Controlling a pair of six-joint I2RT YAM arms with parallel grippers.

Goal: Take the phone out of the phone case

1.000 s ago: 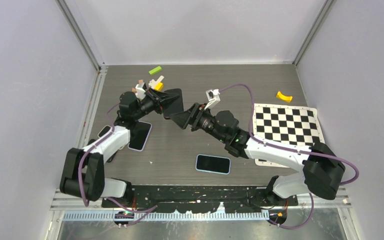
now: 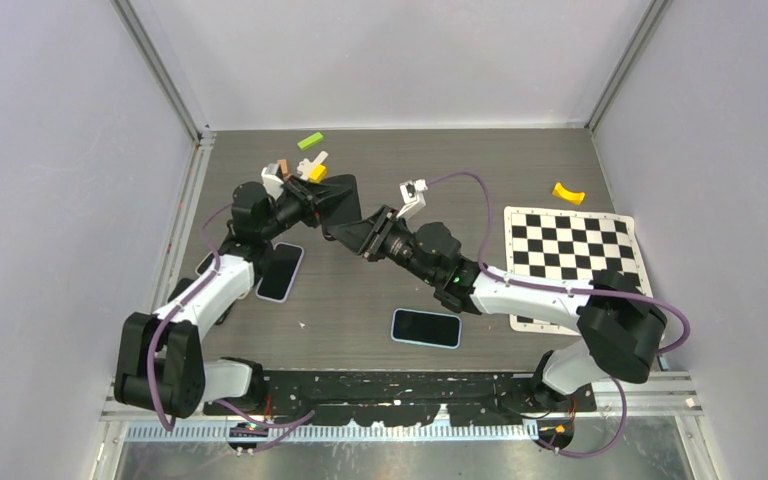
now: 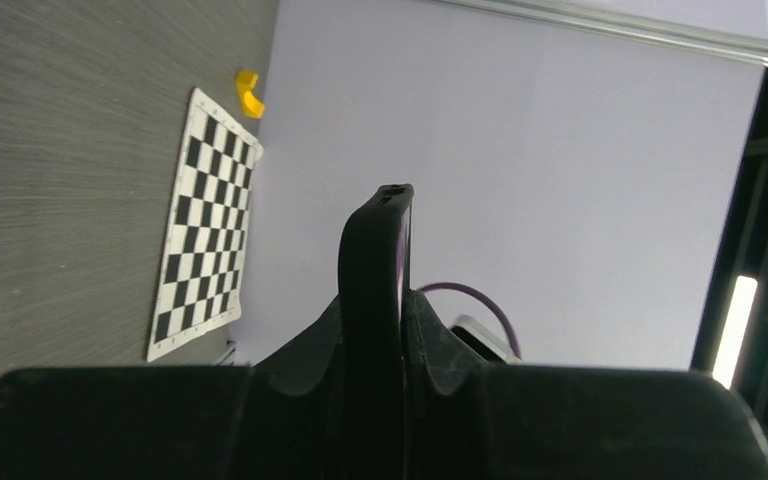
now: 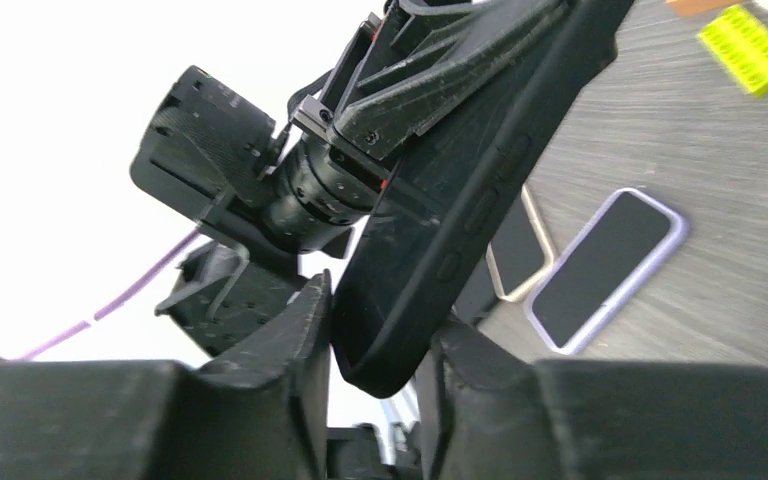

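A black phone case (image 2: 345,208) is held up off the table in my left gripper (image 2: 333,195), whose fingers clasp it from both sides. In the left wrist view the case (image 3: 372,300) stands edge-on between those fingers. My right gripper (image 2: 350,234) is at the case's lower end. In the right wrist view the case's corner (image 4: 385,365) lies between the right fingertips, close to both; whether they press on it cannot be made out. The case's side buttons show. The phone itself cannot be told apart from the dark case.
A lilac-edged phone (image 2: 280,272) lies left, near other phones, and a blue-edged one (image 2: 426,328) lies front centre. The checkered board (image 2: 570,247) and yellow piece (image 2: 568,194) are at right. Small blocks (image 2: 310,141) lie at the back left. The middle of the table is free.
My right gripper has moved slightly left, onto the lower end of the case. The left gripper and the case have shifted a little to the left.
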